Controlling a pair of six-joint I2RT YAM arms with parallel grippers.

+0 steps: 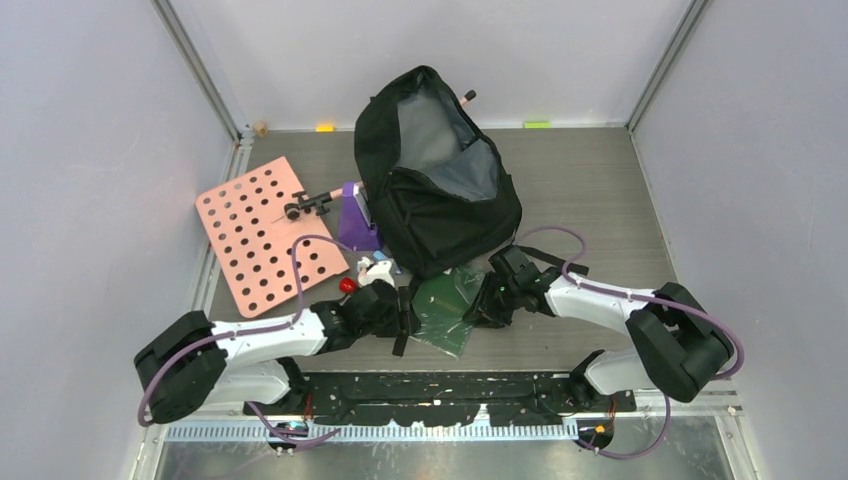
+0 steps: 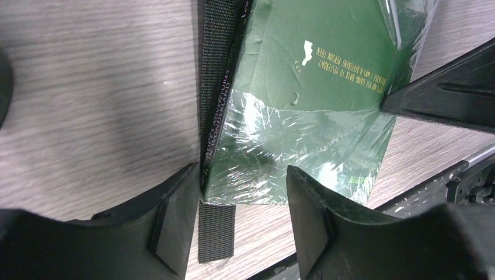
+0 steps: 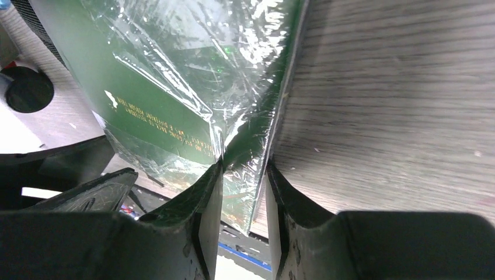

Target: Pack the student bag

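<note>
A green book in clear plastic wrap (image 1: pixel 440 310) lies at the table's front, below the black backpack (image 1: pixel 420 210), whose top gapes. A black strap (image 2: pixel 216 233) runs under the book's left edge. My left gripper (image 1: pixel 400 315) is part open at that edge, its fingertips on either side of the corner region. My right gripper (image 1: pixel 490 305) is at the book's opposite edge, fingertips close together around that edge; whether it grips is unclear.
A pink perforated board (image 1: pixel 265 240) lies left, with a purple object (image 1: pixel 357 225) beside it and a red item (image 1: pixel 348 285) near my left arm. The table right of the backpack (image 1: pixel 580 180) is clear.
</note>
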